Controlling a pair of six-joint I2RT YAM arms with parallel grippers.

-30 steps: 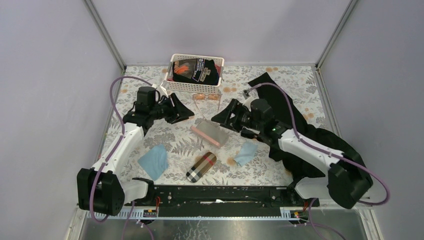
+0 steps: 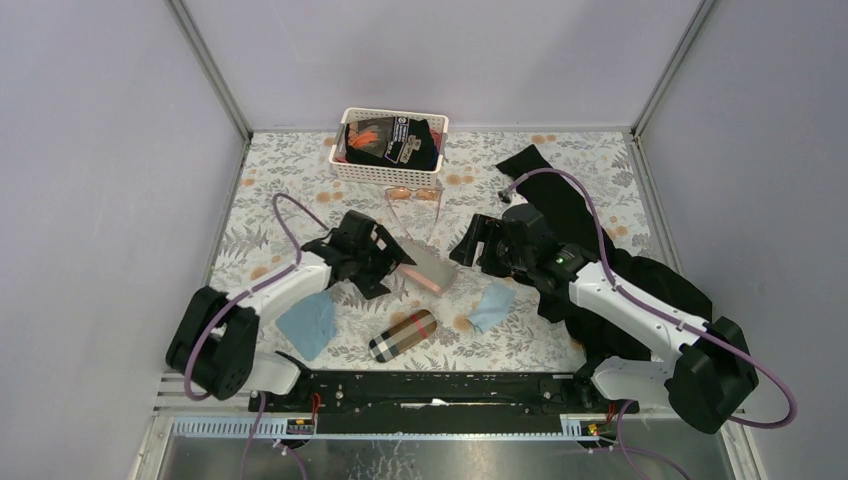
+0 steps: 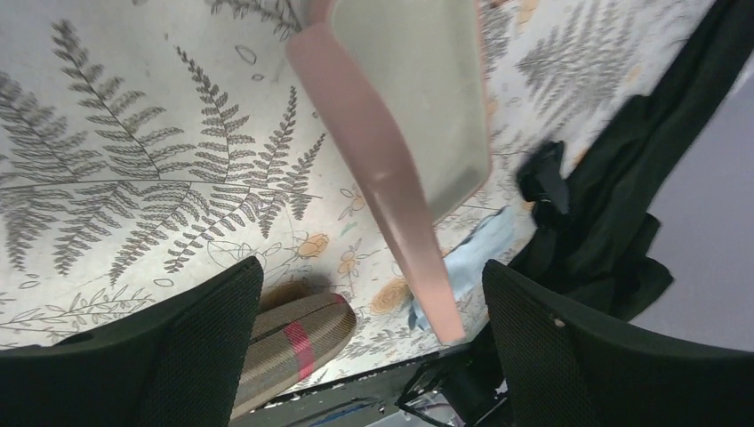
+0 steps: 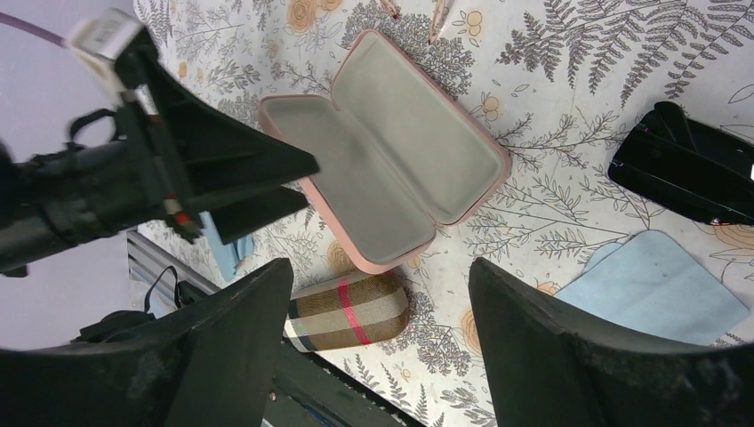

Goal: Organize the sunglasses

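The pink glasses case (image 2: 432, 268) lies unfolded mid-table, its two pale-lined halves empty in the right wrist view. My left gripper stands open over its left side, the case's pink edge (image 3: 382, 182) showing between the fingers without visible grip. To the right of the case, my right gripper (image 2: 471, 243) is open too, with nothing held. Sunglasses (image 2: 414, 195) with brownish lenses rest behind the case, temples spread forward. A plaid case (image 2: 403, 336) lies closed in front. Partly cut off in the right wrist view is a glossy black object (image 4: 689, 165).
A white basket (image 2: 386, 174) holding packaged items stands at the back. Blue cloths lie at the left (image 2: 307, 324) and right of centre (image 2: 491, 307). Black fabric (image 2: 637, 282) covers much of the right side. Open table remains at the left back.
My left gripper has come right and forward to the pink case. The right gripper has shifted slightly right and widened. The plaid case turned slightly earlier on.
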